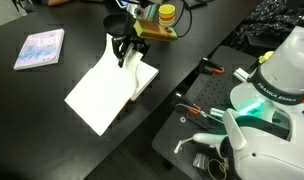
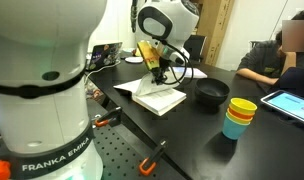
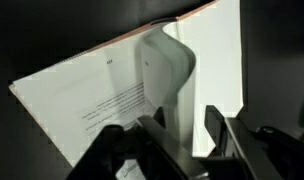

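An open book [image 3: 72, 95] lies on the dark table, with printed text on its left page. Near its spine a loose page [image 3: 172, 75] curls upward, and it runs down between the fingers of my gripper in the wrist view. Those fingers stand apart, one on either side of the page. In exterior view 1 the gripper [image 1: 127, 54] is low over the far part of the white pages [image 1: 97, 98]. Exterior view 2 has the gripper [image 2: 155, 78] just above the book [image 2: 160, 101]; the fingertips are hard to make out there.
A dark bowl [image 2: 211, 93] and stacked coloured cups [image 2: 238, 118] stand near the book. A closed pastel book [image 1: 39, 48] lies at the far left, and a tablet [image 2: 289, 105] by a seated person. Open table lies left of the book in exterior view 1.
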